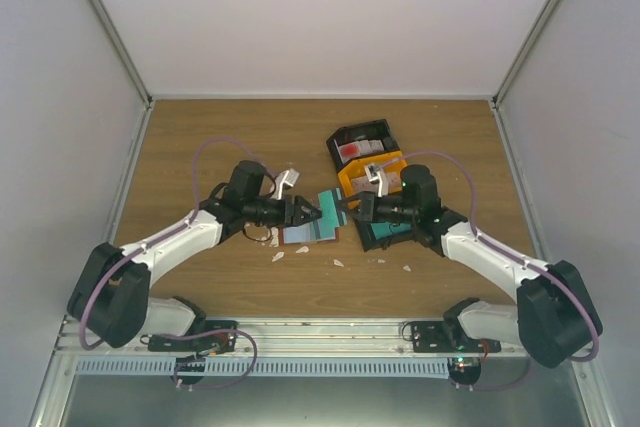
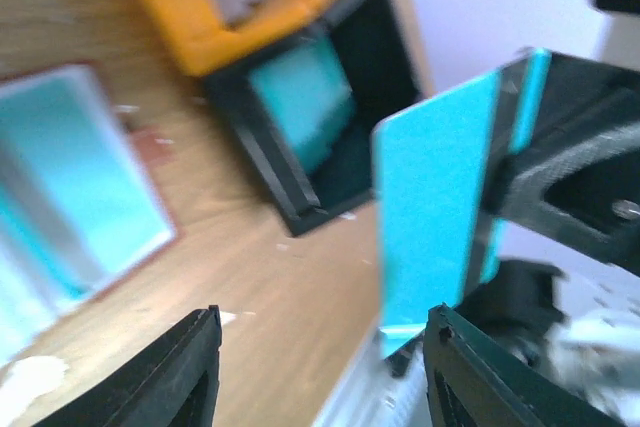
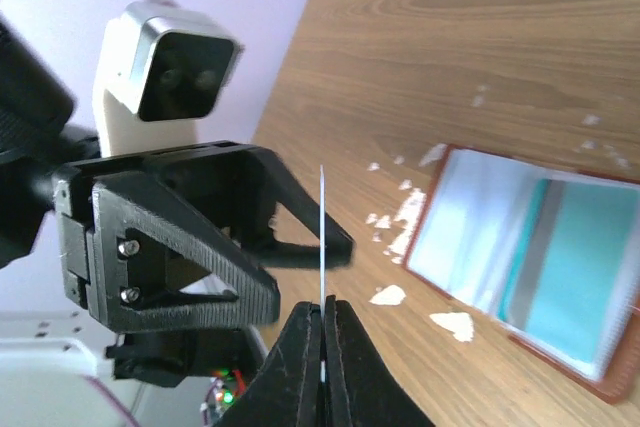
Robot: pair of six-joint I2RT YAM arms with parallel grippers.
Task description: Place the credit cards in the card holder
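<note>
A teal card is upright at my right gripper, which is shut on it; in the right wrist view it shows edge-on as a thin line between the fingertips. My left gripper [image 1: 310, 211] stands open left of it, its fingertips [image 2: 195, 367] apart from the card. Below lies the card holder [image 3: 470, 227], open, with white and teal inner parts [image 3: 570, 267].
On the right are a dark box [image 1: 352, 132] with cards, an orange box [image 2: 205, 32] and a dark box with teal contents [image 2: 300, 97]. Small white worn patches in the tabletop lie around the holder. The table's left side is clear.
</note>
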